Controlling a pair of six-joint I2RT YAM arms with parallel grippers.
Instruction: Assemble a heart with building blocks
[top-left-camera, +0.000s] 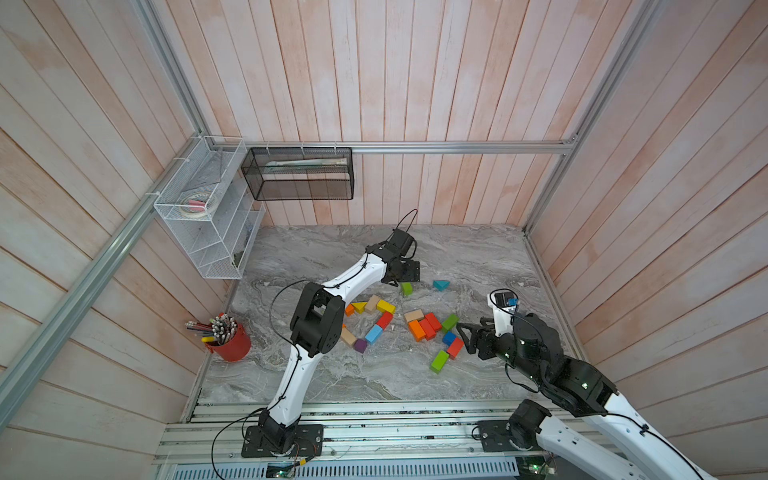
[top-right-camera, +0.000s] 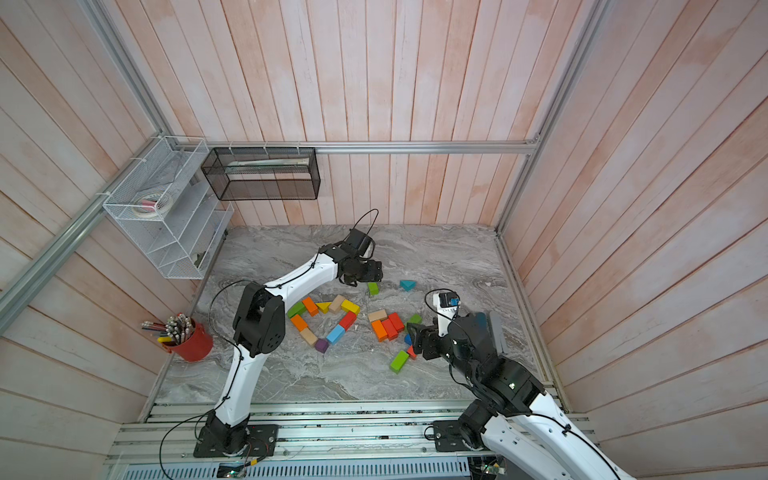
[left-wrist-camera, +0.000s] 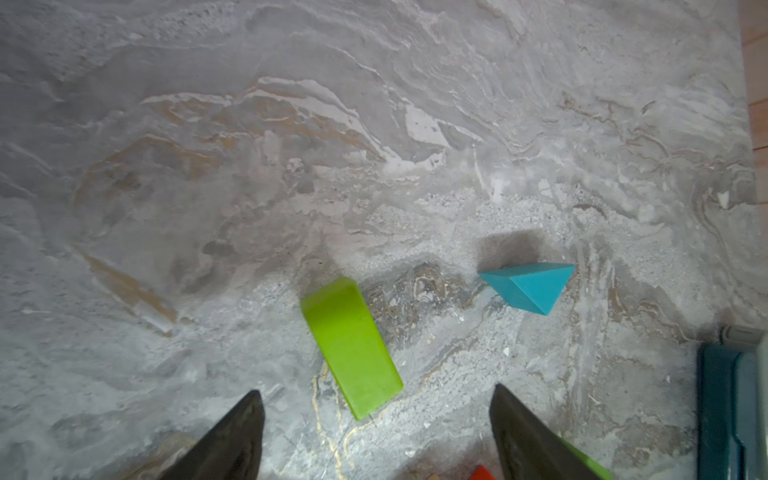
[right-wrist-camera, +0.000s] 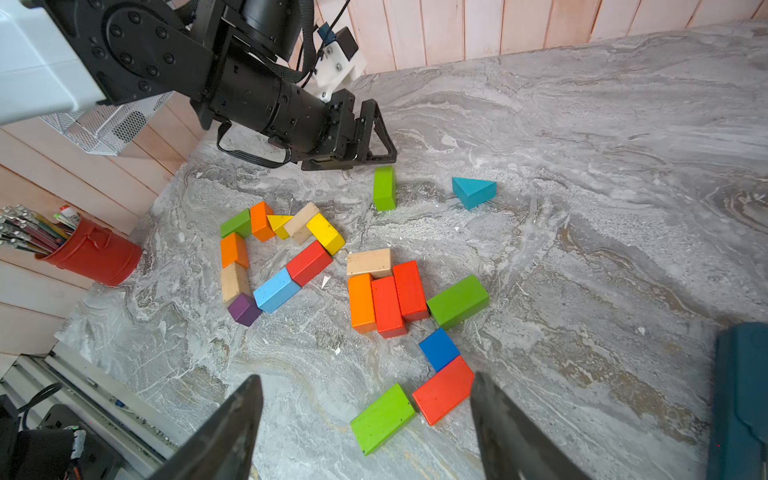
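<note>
A partial heart outline of blocks, with the purple block (right-wrist-camera: 245, 310) at its bottom tip, lies on the left. A loose group centres on the red blocks (right-wrist-camera: 387, 308), with a blue block (right-wrist-camera: 438, 349) and green blocks (right-wrist-camera: 381, 417) nearby. Farther back, a lone green block (left-wrist-camera: 352, 344) and a teal triangle (left-wrist-camera: 528, 286) rest apart. My left gripper is open over that lone green block, nothing between its fingers. My right gripper stands open above the right-hand blocks, empty.
A red cup (top-left-camera: 233, 345) of pens stands at the left edge. A teal case (right-wrist-camera: 740, 400) lies at the right. The marble table (top-left-camera: 472, 248) is clear at the back. Wire shelves (top-left-camera: 200, 248) hang at the left.
</note>
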